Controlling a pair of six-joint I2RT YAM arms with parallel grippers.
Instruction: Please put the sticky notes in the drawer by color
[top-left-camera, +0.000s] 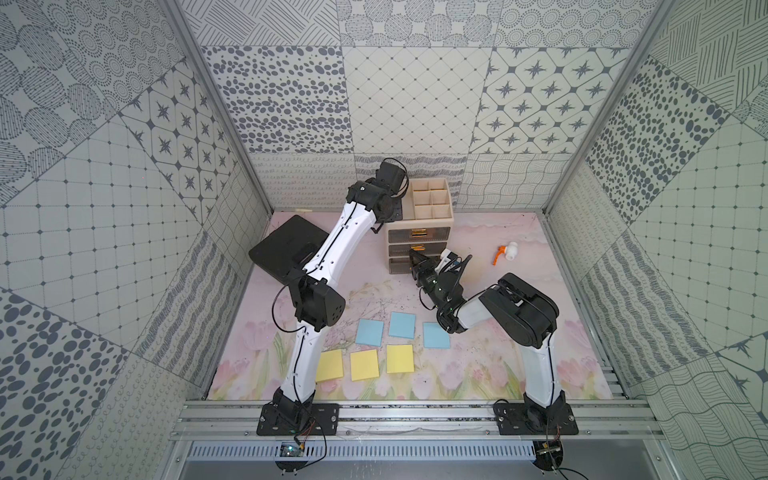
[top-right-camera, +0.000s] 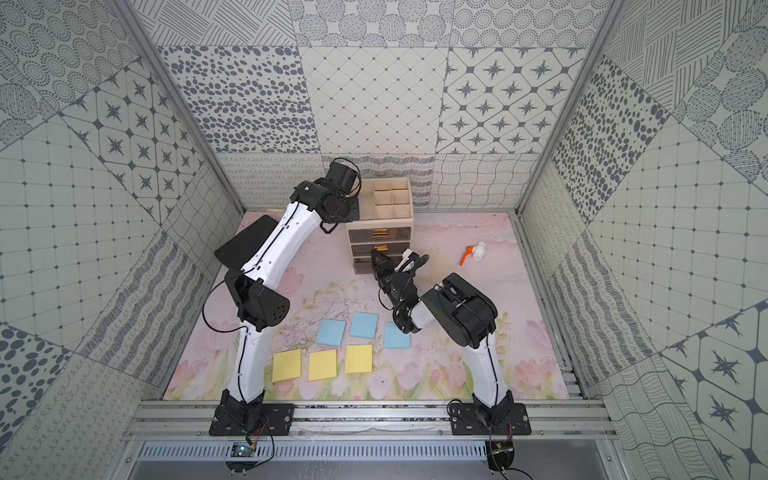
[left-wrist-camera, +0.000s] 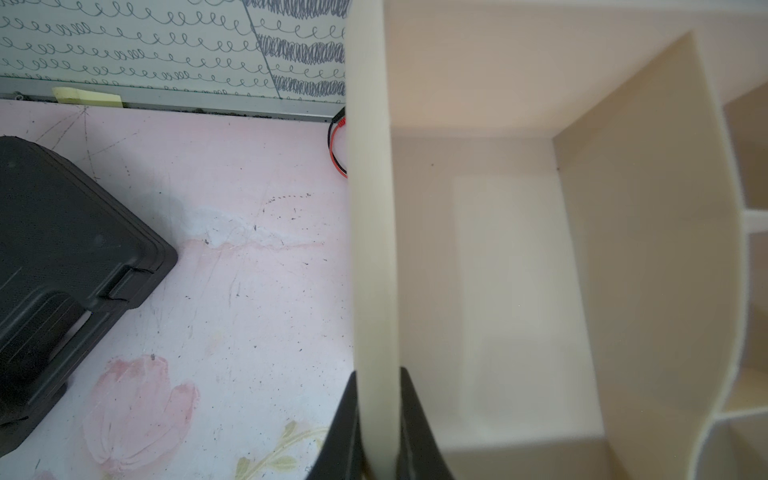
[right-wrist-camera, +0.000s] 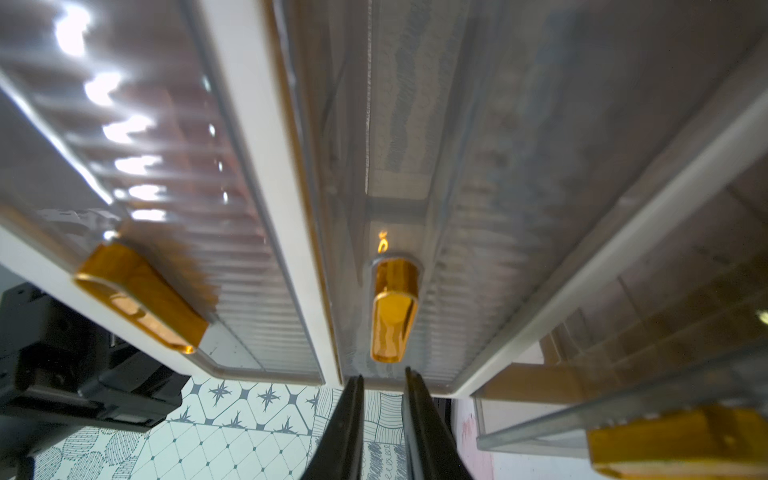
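Observation:
Three blue sticky notes (top-left-camera: 402, 325) lie flat on the table, with three yellow sticky notes (top-left-camera: 365, 364) in front of them. Behind them stands the cream drawer cabinet (top-left-camera: 434, 225), its three grey drawers facing forward. At its left side my left gripper is shut on the cabinet's top rim (left-wrist-camera: 374, 240). My right gripper is at the front, its fingers close together with a narrow gap. The middle drawer's gold handle (right-wrist-camera: 392, 328) lies right beyond those fingertips; whether they touch it is unclear.
A black case (top-left-camera: 288, 248) lies left of the cabinet. An orange and white object (top-left-camera: 506, 253) sits to the right. Open compartments (top-left-camera: 432, 199) top the cabinet. Table between the notes and cabinet is mostly clear.

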